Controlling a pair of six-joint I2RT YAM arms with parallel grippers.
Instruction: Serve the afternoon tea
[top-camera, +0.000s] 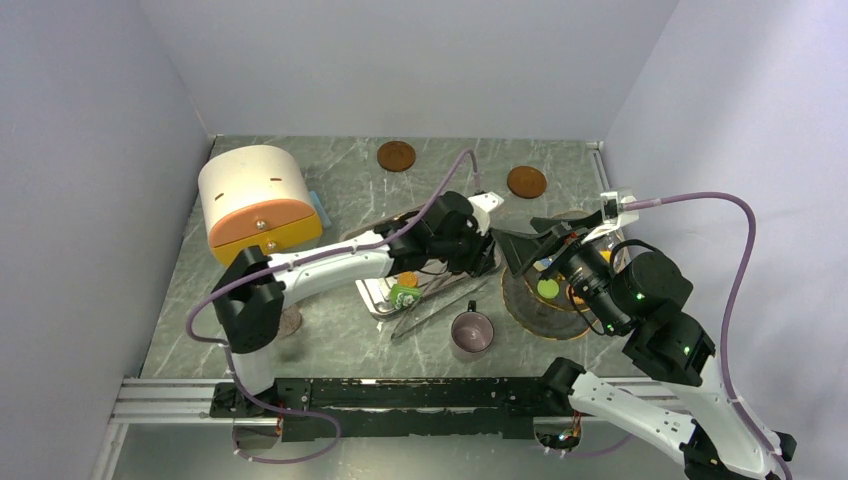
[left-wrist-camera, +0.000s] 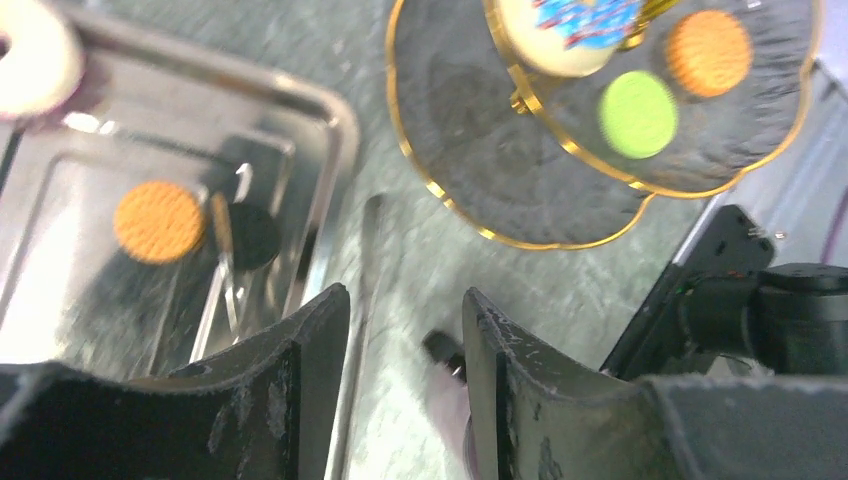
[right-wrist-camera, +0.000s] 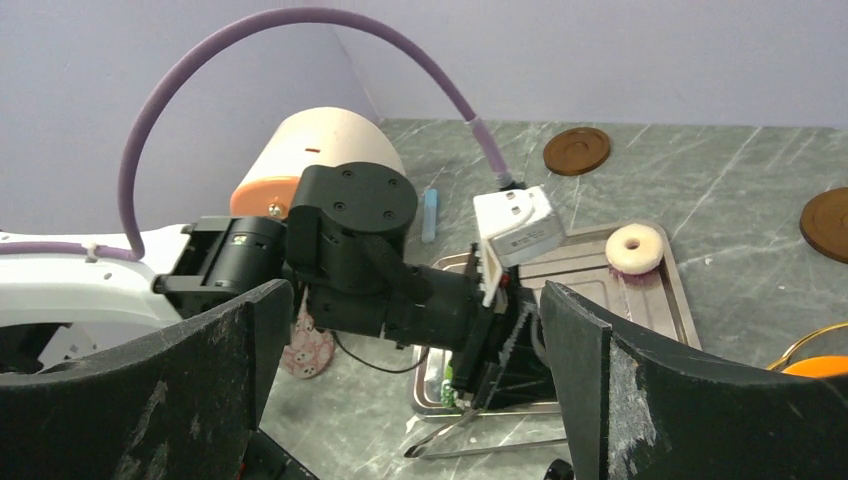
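Observation:
My left gripper hangs over the right end of the metal tray (left-wrist-camera: 320, 200), fingers apart, nothing visible between their tips. Below it silver tongs lie across the tray's front edge, one arm over the tray and the other on the table. The tray holds an orange biscuit (left-wrist-camera: 157, 220), a black disc (left-wrist-camera: 255, 240), a pink-white donut (right-wrist-camera: 633, 250) and a green item (top-camera: 405, 297). The tiered stand (left-wrist-camera: 450, 120) carries green and orange discs. My right gripper (top-camera: 525, 245) is open above the stand. A mug (top-camera: 472, 335) stands at the front.
A cream, orange and yellow box (top-camera: 255, 205) stands at the left with a blue item (right-wrist-camera: 430, 215) beside it. Two brown coasters (top-camera: 396, 156) (top-camera: 526, 181) lie at the back. The back of the table is otherwise clear.

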